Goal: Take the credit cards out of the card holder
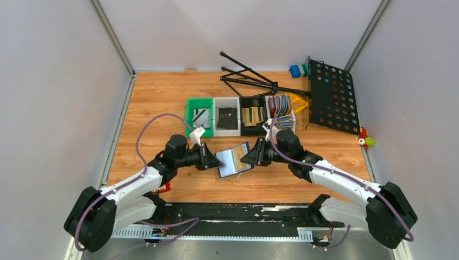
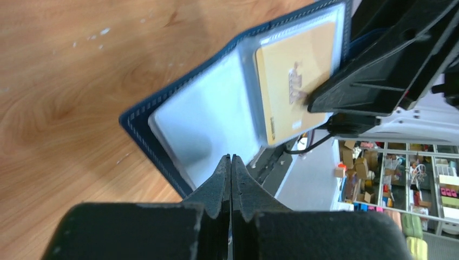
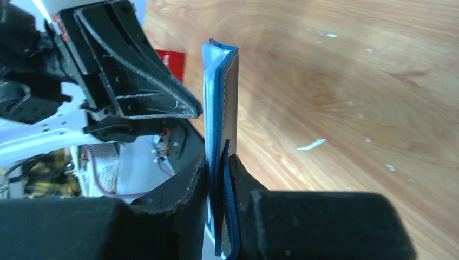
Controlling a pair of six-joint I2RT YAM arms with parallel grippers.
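The card holder (image 1: 229, 160) is open above the table, showing white sleeves and a tan card (image 2: 295, 76) on the right side, with some printing on it. My right gripper is shut on the holder, which stands edge-on in the right wrist view. My left gripper is shut, nothing visible between its fingers, beside the holder's white left sleeve.
Behind the arms stand a green box (image 1: 190, 108), a white box (image 1: 226, 100), a dark box and a box of several cases. A folded black stand and perforated panel (image 1: 334, 95) lie at the back right. Table front is mostly clear.
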